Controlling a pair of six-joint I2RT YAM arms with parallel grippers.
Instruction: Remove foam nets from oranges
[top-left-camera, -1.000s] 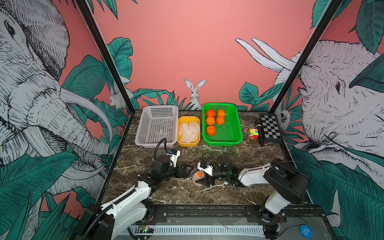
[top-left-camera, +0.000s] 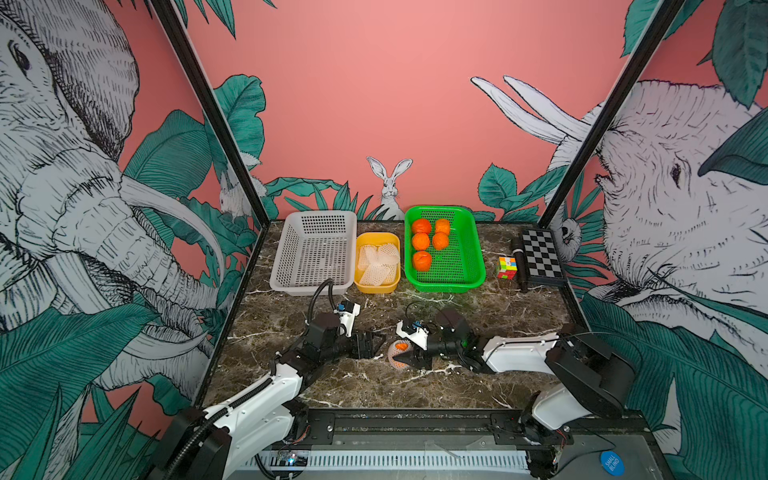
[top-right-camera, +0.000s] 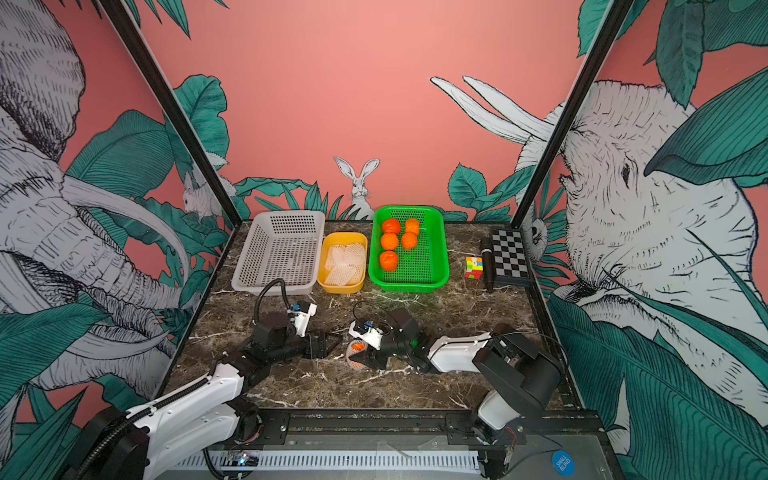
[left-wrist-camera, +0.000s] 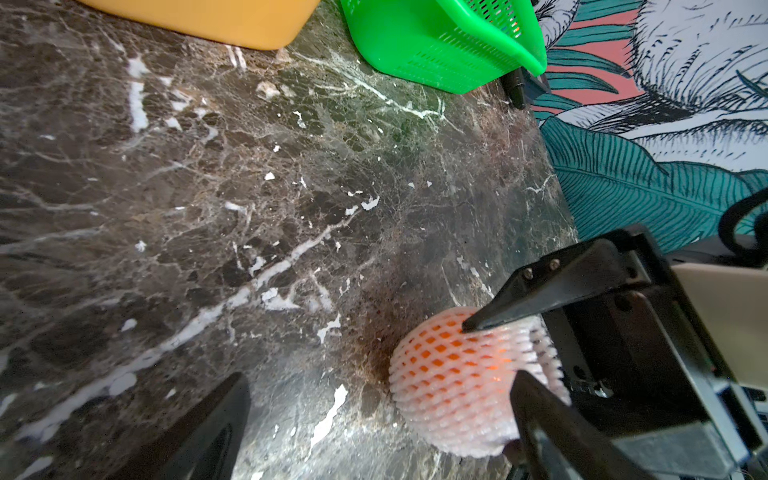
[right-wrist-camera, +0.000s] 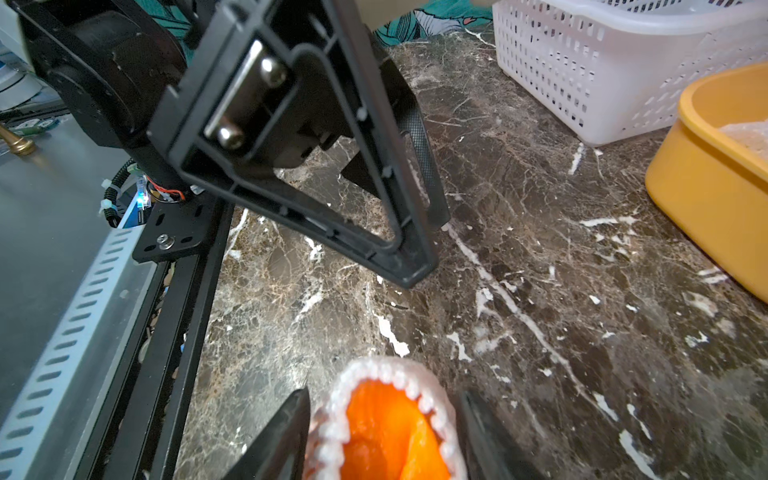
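An orange in a white foam net (left-wrist-camera: 472, 384) sits low over the marble table, between my two grippers. The net's opening shows bare orange peel (right-wrist-camera: 388, 436) in the right wrist view. My right gripper has a finger on each side of the netted orange; how firmly they press is unclear. Across from it, my left gripper is open wide, one finger near the net's side and the other over bare table. Nothing is held in it. Several bare oranges (top-left-camera: 421, 261) lie in the green basket (top-left-camera: 464, 276).
Behind the arms stand a yellow bin (top-left-camera: 360, 285) with loose foam nets (top-left-camera: 377, 264) and an empty white basket (top-left-camera: 313, 289). A puzzle cube (top-left-camera: 507, 268) and a chessboard (top-left-camera: 543, 254) are at the back right. Table around the grippers is clear.
My left gripper's fingers have stayed open. The right arm's elbow has shifted right and its gripper has tilted a little, with the netted orange moving slightly rightward.
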